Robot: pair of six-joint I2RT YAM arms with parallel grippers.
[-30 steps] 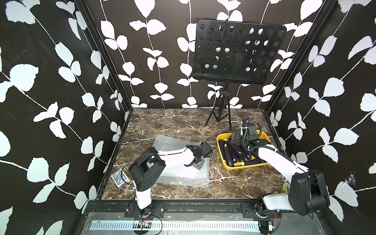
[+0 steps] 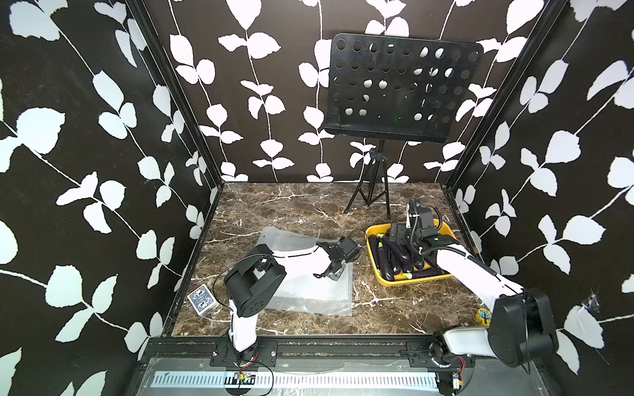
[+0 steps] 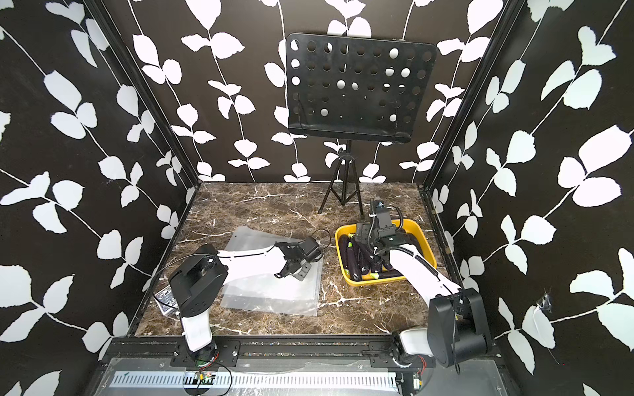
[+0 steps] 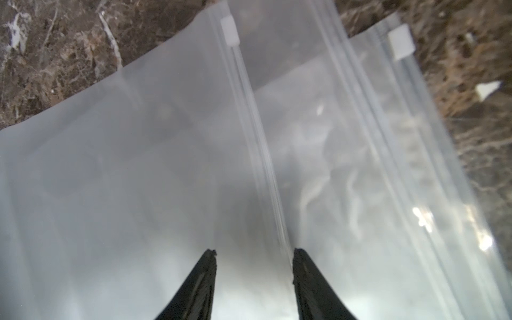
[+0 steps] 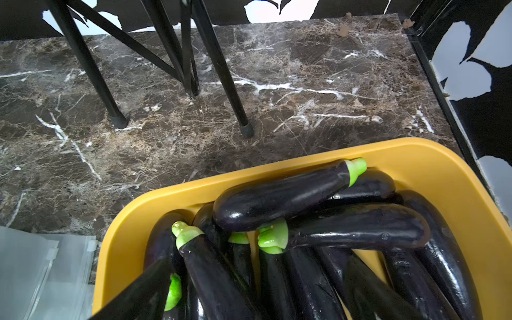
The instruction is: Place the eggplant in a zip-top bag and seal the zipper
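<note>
Several clear zip top bags (image 4: 133, 176) lie overlapped flat on the marble table, each with a zipper strip and white slider (image 4: 230, 30). Above them hovers my left gripper, partly open, its fingertips empty at the leftmost zipper strip. Several eggplants (image 5: 277, 197) with green caps fill a yellow tray (image 5: 426, 154) right of the bags. My right gripper hangs over the tray, open, its fingers low in the right wrist view; I see none held.
A black music stand (image 2: 403, 85) rises at the back, its tripod behind the tray. A small patterned box (image 2: 201, 298) lies at the front left. The back-left table is clear.
My left arm has shifted slightly at the elbow and wrist over the bags. The right arm moved very little; the bags and tray look unchanged.
</note>
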